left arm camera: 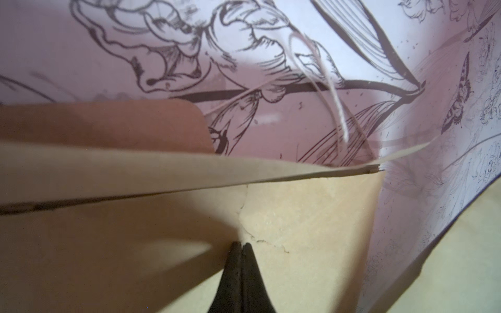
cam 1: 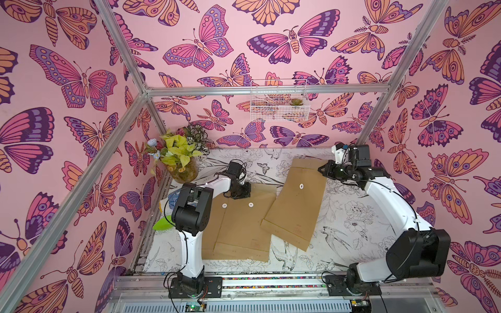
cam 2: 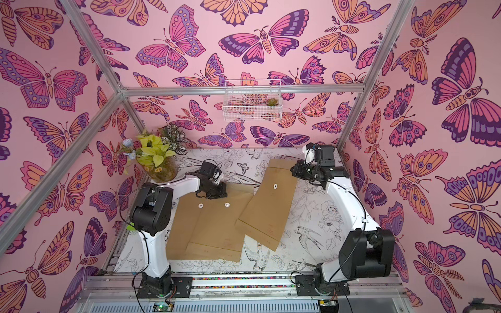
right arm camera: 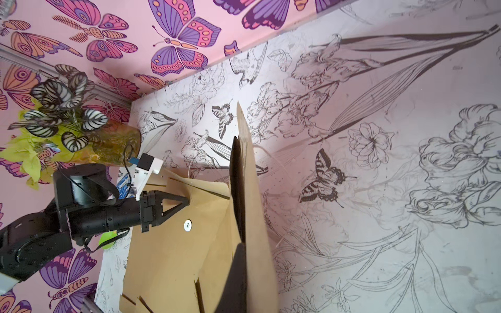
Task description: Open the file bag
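Three brown paper file bags, each with a white button, are in the top left view. The right-hand bag [cam 1: 294, 203] is tilted off line, its top toward the back. My right gripper [cam 1: 322, 169] is at that bag's upper right edge, shut on its thin side; in the right wrist view one dark finger [right arm camera: 236, 279] lies along the bag wall and the other is hidden behind it. The middle bag [cam 1: 245, 224] overlaps the left bag [cam 1: 213, 229]. Over the bags' upper part, my left gripper is shut with nothing between its fingers.
A vase of leafy plants [cam 1: 182, 169] stands at the back left. A bright green object [cam 1: 163, 223] lies by the left arm. The patterned table [cam 1: 355, 229] is bare at the right. A wire basket [cam 1: 279, 109] hangs on the back wall.
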